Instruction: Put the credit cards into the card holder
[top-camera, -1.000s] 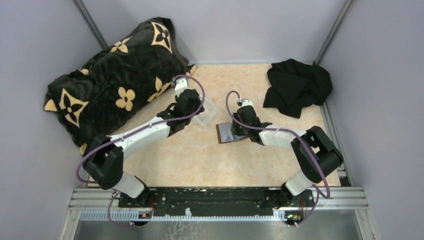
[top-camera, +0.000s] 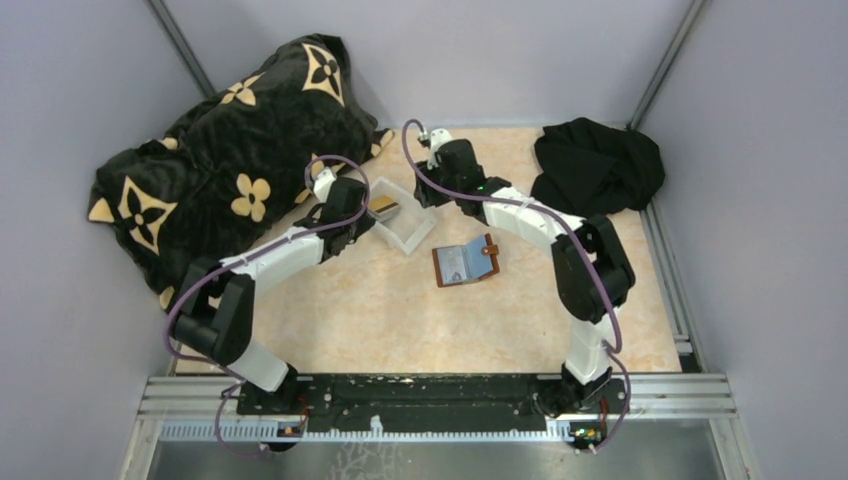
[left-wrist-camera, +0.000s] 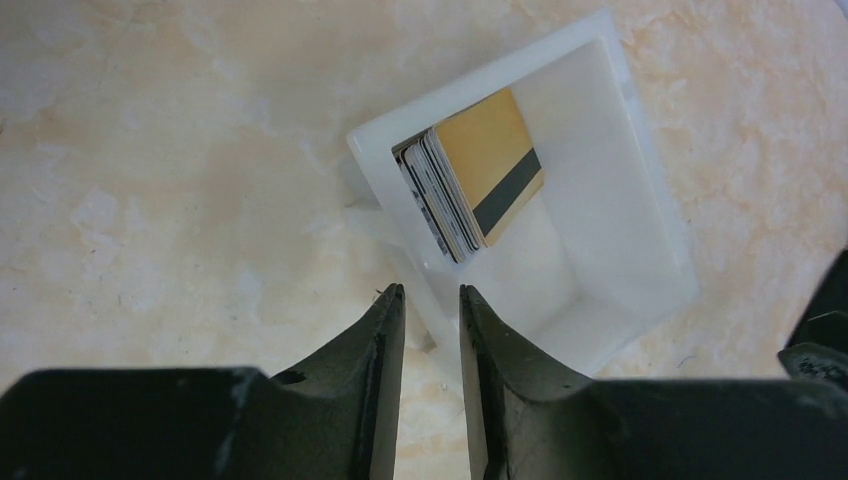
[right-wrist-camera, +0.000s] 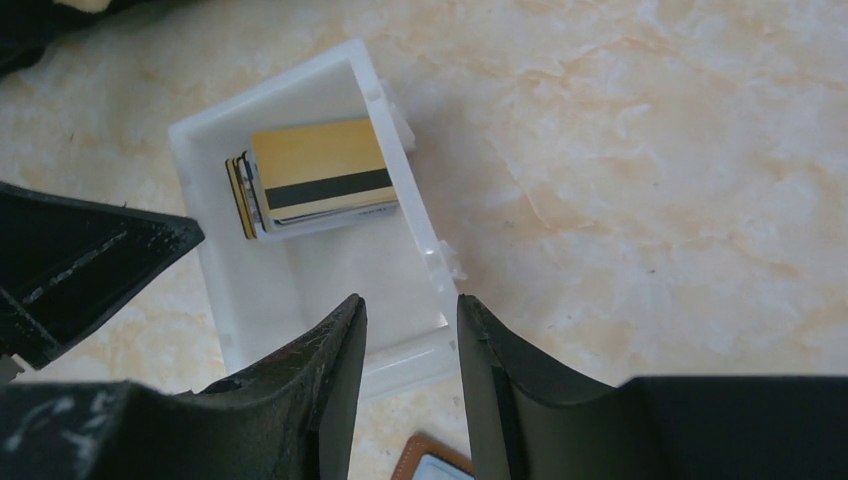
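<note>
A stack of credit cards (left-wrist-camera: 490, 155) lies flat in one end of the white tray (left-wrist-camera: 650, 180), a gold card with a dark stripe on its face. The right wrist view shows the same cards (right-wrist-camera: 325, 170) from the other side. Above the tray's left edge, my left gripper is part open with nothing between its fingers. My right gripper hangs over the tray's right side, part open and empty. The card holder (top-camera: 455, 264), brown outside and blue inside, lies opened flat right of the tray; its corner (right-wrist-camera: 432, 458) shows in the right wrist view.
A dark patterned cushion (top-camera: 270, 130) fills the back left, close to the left arm. Black cloth (top-camera: 600, 165) lies at the back right. Table surface (top-camera: 390, 320) in front of the tray and holder is bare.
My right gripper has left the card holder, moving left and back to the tray; the holder now shows uncovered. The left gripper has shifted left, uncovering the cards.
</note>
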